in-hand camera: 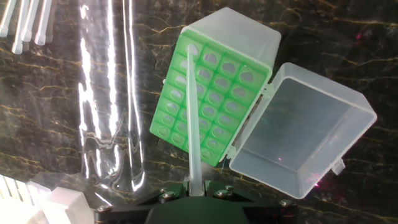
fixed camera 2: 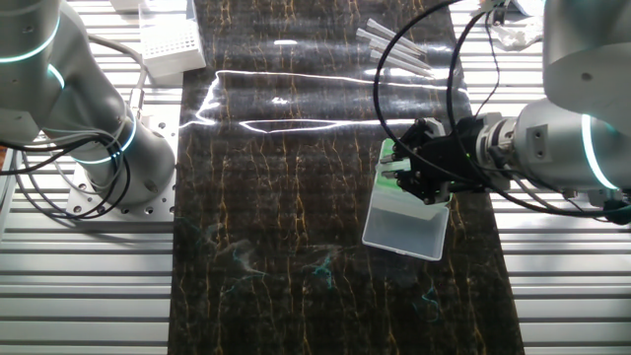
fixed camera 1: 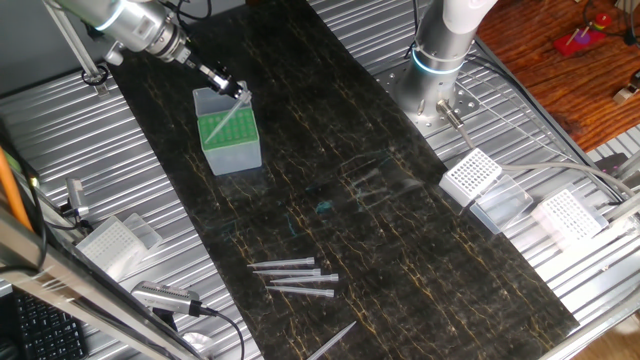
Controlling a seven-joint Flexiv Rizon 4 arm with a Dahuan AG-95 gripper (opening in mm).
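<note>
A pipette tip (in-hand camera: 193,124), long and translucent, is pinched at its wide end by my gripper, which is shut on it. Its narrow end reaches across the green rack (in-hand camera: 214,107) to the corner hole at the upper left of the wrist view; whether it has entered that hole, I cannot tell. The rack tops a clear box (fixed camera 1: 233,157), whose lid (in-hand camera: 301,130) stands open on its hinge. From exterior view 1 the tip slants over the rack, with my gripper (fixed camera 1: 243,93) above the box's far right corner. In exterior view 2 the gripper (fixed camera 2: 399,163) partly hides the rack.
Several loose tips (fixed camera 1: 295,273) lie together on the dark marbled board (fixed camera 1: 400,270), and another tip (fixed camera 1: 332,341) rests near its front edge. White racks (fixed camera 1: 471,176) stand to the right, and a further white rack (fixed camera 1: 115,247) to the left. The board's middle is clear.
</note>
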